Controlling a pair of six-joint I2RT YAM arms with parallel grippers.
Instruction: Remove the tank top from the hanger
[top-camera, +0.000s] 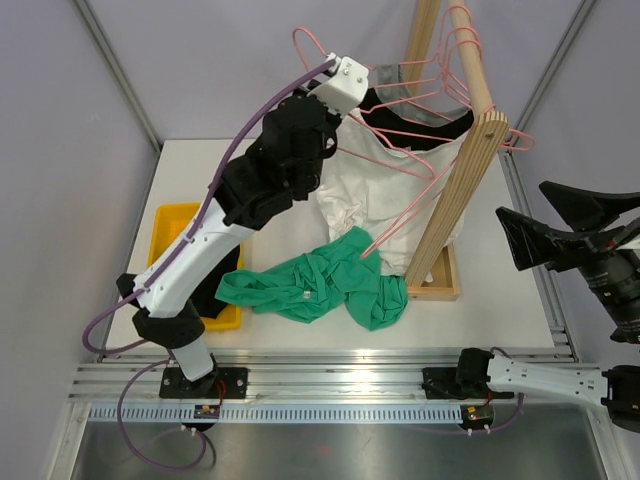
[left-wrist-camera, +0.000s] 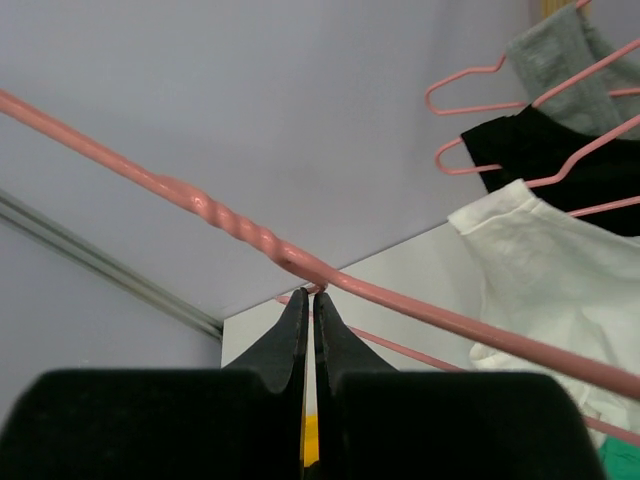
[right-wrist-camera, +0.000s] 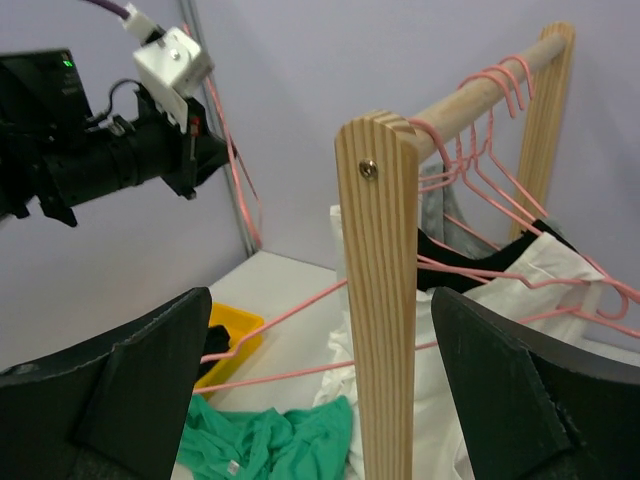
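My left gripper is shut on a pink hanger (left-wrist-camera: 400, 305) with no garment on it, held high at the left of the rack. A green garment (top-camera: 330, 280) lies crumpled on the white surface below. White (top-camera: 370, 190), black (left-wrist-camera: 560, 160) and grey (left-wrist-camera: 565, 80) garments hang on the rack's hangers. My right gripper is open at the far right in the top view, with the rack's wooden post ahead of it in its wrist view.
The wooden rack (top-camera: 456, 200) stands at the back right with several pink hangers on its rail. A yellow bin (top-camera: 170, 220) with dark cloth sits at the left, partly under my left arm.
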